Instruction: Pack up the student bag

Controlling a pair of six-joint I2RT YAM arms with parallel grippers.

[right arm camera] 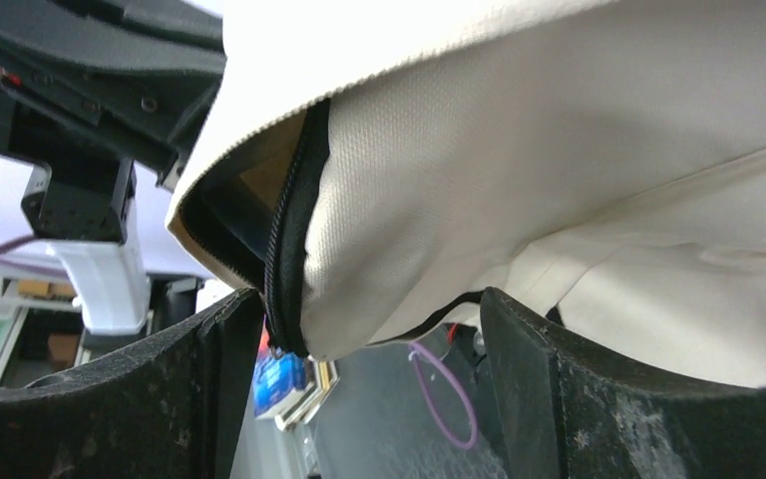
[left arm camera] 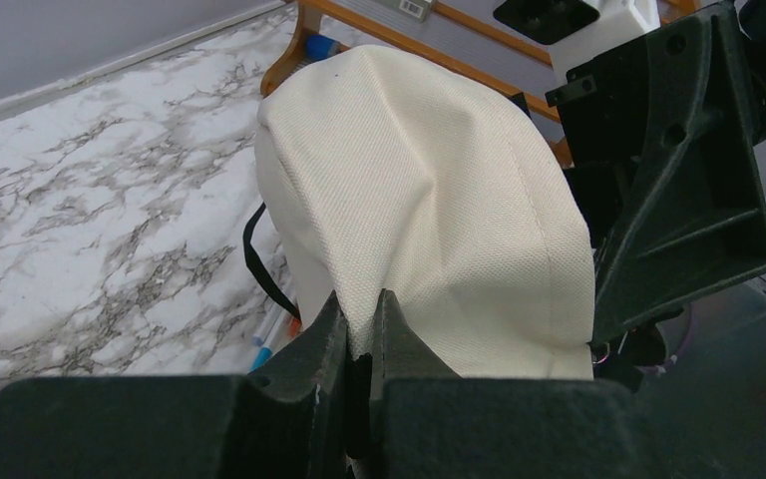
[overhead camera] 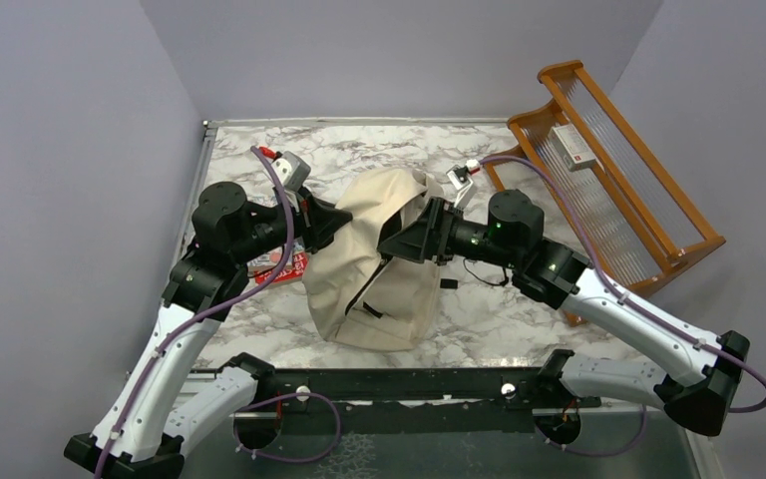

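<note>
A cream fabric bag point(overhead camera: 389, 299) with a dark zip stands in the middle of the table, its top flap point(left arm camera: 439, 180) pulled up. My left gripper is shut on the bag's fabric edge, which runs down between its fingers. From the right, my right gripper point(overhead camera: 387, 247) reaches to the bag's mouth. In the right wrist view the right gripper is open. Part of the bag's zipped edge point(right arm camera: 289, 239) shows between its spread fingers, not clamped. The bag's inside is mostly hidden.
Red books point(overhead camera: 284, 269) lie left of the bag, partly under the left arm. Marker pens point(left arm camera: 267, 334) lie behind the bag. A wooden rack point(overhead camera: 618, 170) holding a white box point(overhead camera: 572, 147) stands at the right. Bare marble point(overhead camera: 519, 309) lies right of the bag.
</note>
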